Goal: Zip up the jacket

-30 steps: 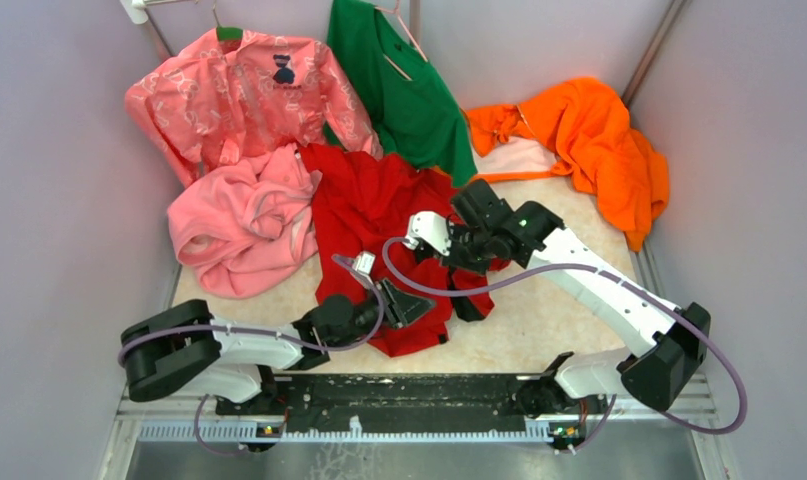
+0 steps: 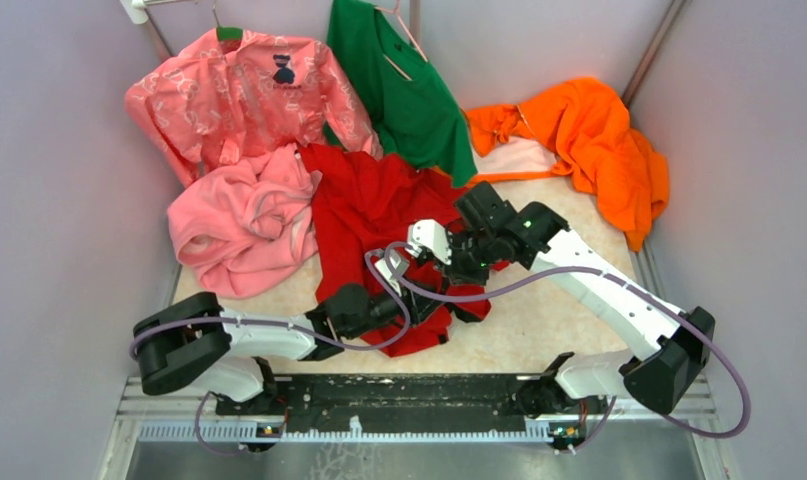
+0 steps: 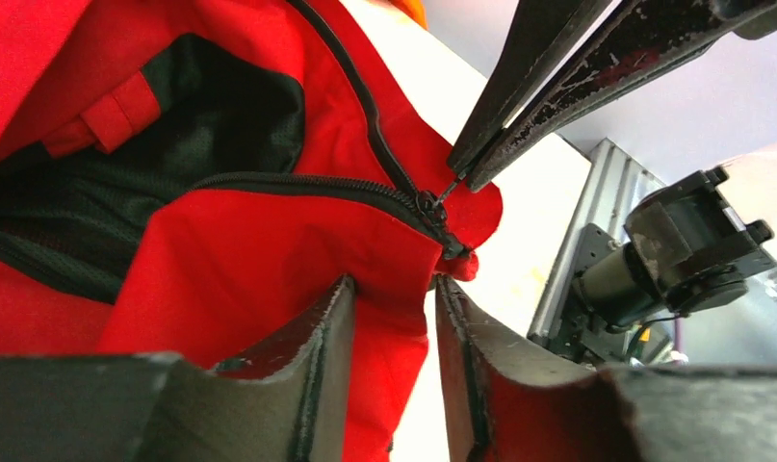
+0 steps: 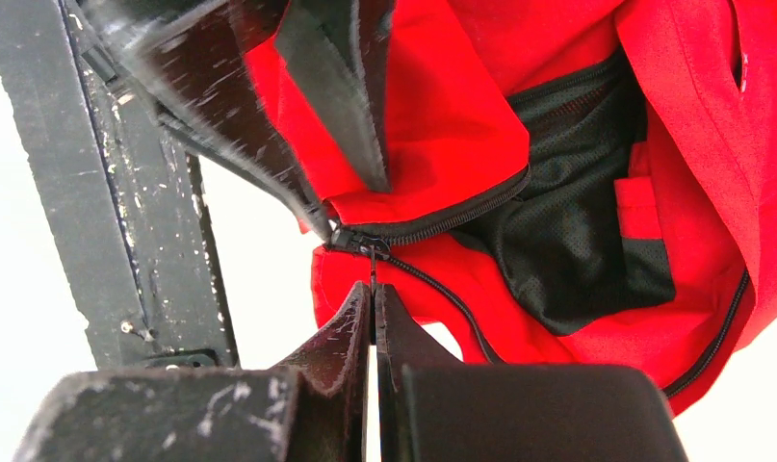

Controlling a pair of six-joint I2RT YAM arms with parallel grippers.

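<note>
The red jacket [image 2: 369, 200] lies on the table with its black mesh lining showing. In the left wrist view, the zipper slider [image 3: 427, 207] sits at the bottom end of the zipper. My right gripper is shut just at the slider, a thin pull strip between its tips. My left gripper is part open at the red fabric corner beside the zipper end, its fingers close either side of that corner; whether they touch it is unclear.
Pink garments [image 2: 239, 220] lie at the left, a green top [image 2: 399, 110] hangs behind, and an orange garment [image 2: 609, 160] is at right. Bare table surrounds the jacket's front.
My left gripper has moved right and toward the back, to the jacket corner by the zipper end. The right arm has barely moved.
</note>
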